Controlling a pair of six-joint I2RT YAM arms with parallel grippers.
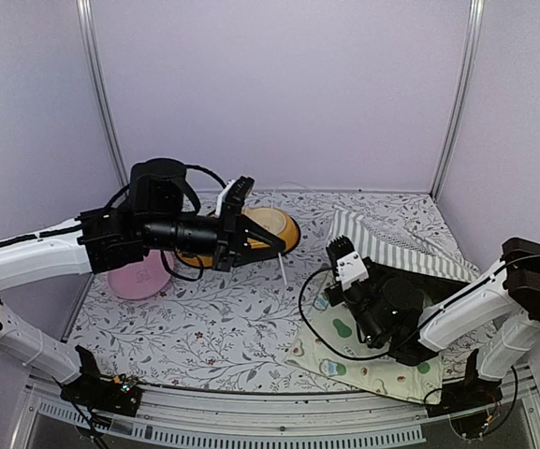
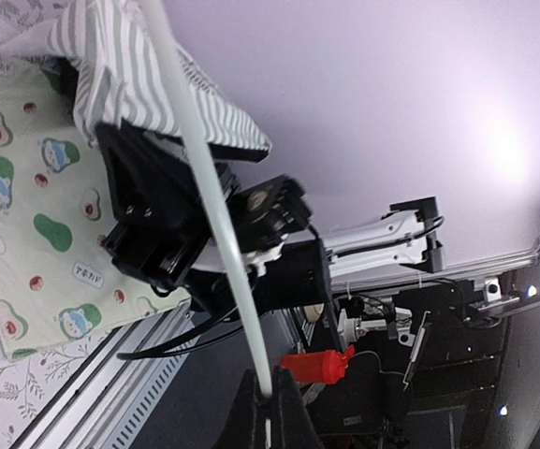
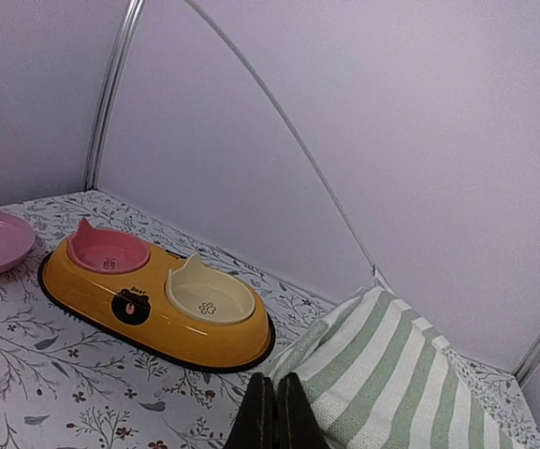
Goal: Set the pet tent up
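Observation:
My left gripper (image 1: 274,245) is over the table's middle-left, shut on a thin white pole (image 2: 199,159), which runs up through the left wrist view. At the right, my right gripper (image 1: 337,262) is shut on the striped tent fabric (image 3: 391,374), which lies low over the right side of the table with its dark part partly behind the arm. The mat (image 1: 326,360) with avocado prints lies under the right arm at the front right.
An orange double-bowl stand (image 3: 148,318) stands at the back left, beside a pink plate (image 1: 137,279). The front left of the patterned table (image 1: 176,346) is clear. Walls enclose the sides and back.

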